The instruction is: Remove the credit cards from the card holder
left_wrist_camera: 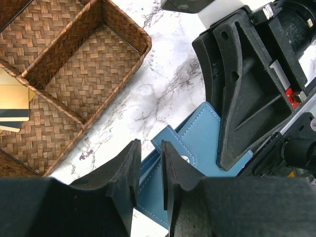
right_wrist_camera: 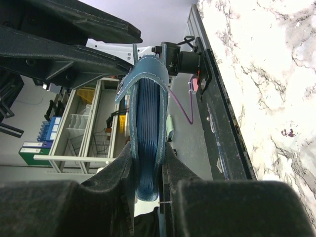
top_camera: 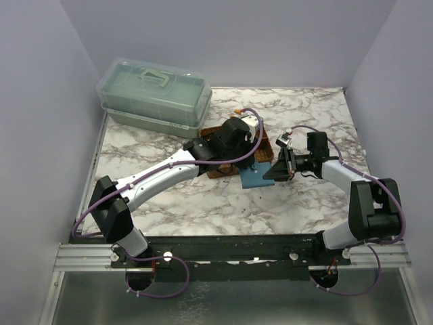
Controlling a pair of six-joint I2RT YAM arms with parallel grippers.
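Note:
A blue stitched card holder [top_camera: 256, 177] [right_wrist_camera: 148, 128] is held in my right gripper [top_camera: 283, 169], which is shut on it; in the right wrist view it stands edge-on, its flap at the top. My left gripper [top_camera: 243, 159] is just over the holder, fingertips close together with a slight gap, at its flap; whether anything sits between them is unclear. Yellow and dark cards [left_wrist_camera: 12, 106] lie in a compartment of the woven basket at the left of the left wrist view.
The divided woven basket [top_camera: 216, 172] [left_wrist_camera: 113, 94] stands behind the holder. A green lidded plastic box [top_camera: 154, 88] is at the back left. Bare marble table shows to the front and right.

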